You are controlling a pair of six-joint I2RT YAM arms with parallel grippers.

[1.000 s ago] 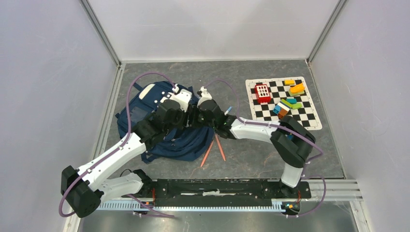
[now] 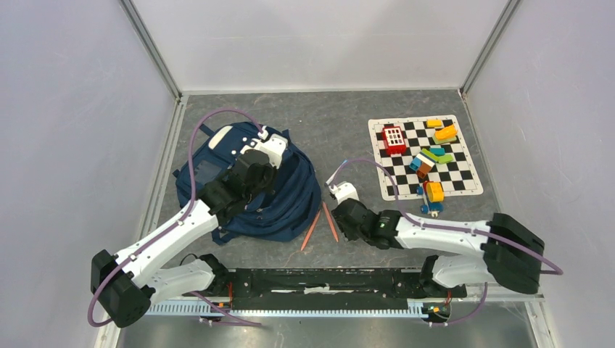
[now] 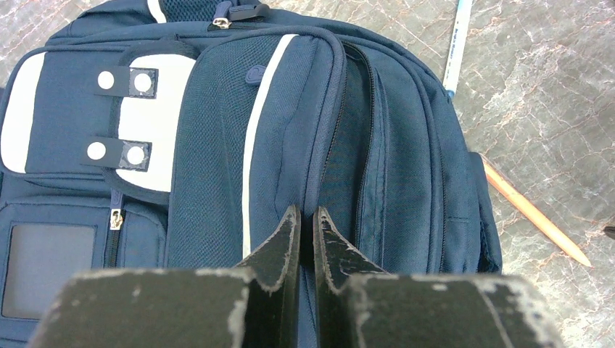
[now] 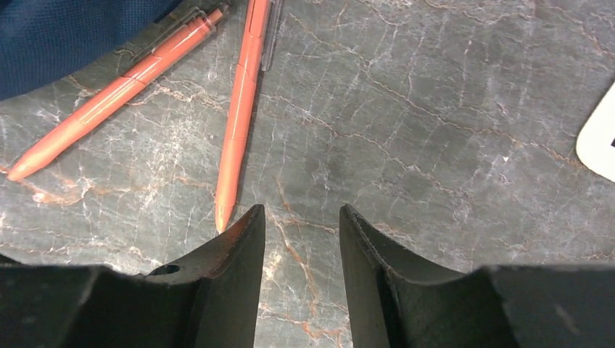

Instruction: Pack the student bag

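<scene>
A dark blue bag [image 2: 294,210] lies on the table at the left, its main zipper parted. In the left wrist view, my left gripper is shut on the edge of the bag's opening [image 3: 330,87]. Two orange pens [image 4: 239,123] lie beside the bag. My right gripper is open above the table just past their tips, nothing between its fingers. One pen's tip is close to the left finger. A white and blue marker [image 3: 457,47] rests by the bag, mostly hidden by the right arm in the top view.
A checkered board [image 2: 389,190] lies at the right with several toy blocks on it, among them a red one [image 2: 394,141]. Bare table [image 2: 326,116] stretches between bag and board, toward the back.
My right gripper has moved away from the bag's opening, rightward and toward the front near the orange pens. The left arm and the bag have stayed in place.
</scene>
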